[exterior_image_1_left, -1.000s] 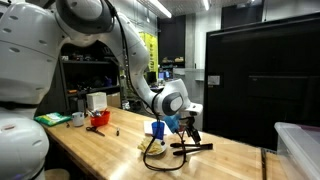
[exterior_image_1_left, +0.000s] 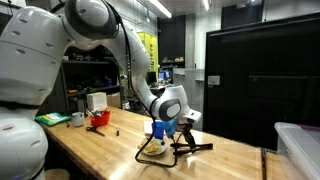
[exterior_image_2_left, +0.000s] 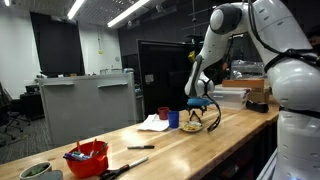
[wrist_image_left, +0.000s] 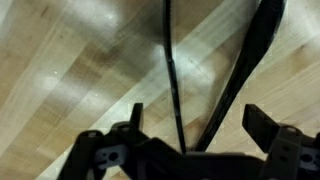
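Observation:
A black two-armed utensil, perhaps tongs, lies on the wooden table; in the wrist view one thin arm (wrist_image_left: 172, 72) and one thicker arm (wrist_image_left: 242, 72) come together near the bottom. My gripper is open over the place where they meet, its two fingers well apart on either side. From exterior view 1, the gripper (exterior_image_1_left: 187, 136) appears low over the table at the dark utensil (exterior_image_1_left: 196, 148). Whether the fingers touch it cannot be told. In exterior view 2 the gripper is small and its fingers are unclear.
A plate of yellowish food (exterior_image_2_left: 191, 127) is beside the gripper, near a blue cup (exterior_image_2_left: 173, 119). A red basket (exterior_image_2_left: 86, 160), a knife (exterior_image_2_left: 141, 147) and a black-handled tool (exterior_image_2_left: 124, 169) are farther along the table. A clear bin (exterior_image_1_left: 298, 145) stands at the right.
The arm's white wrist housing and the gripper have come down slightly toward the dark utensil over the last second. The table objects appear unmoved.

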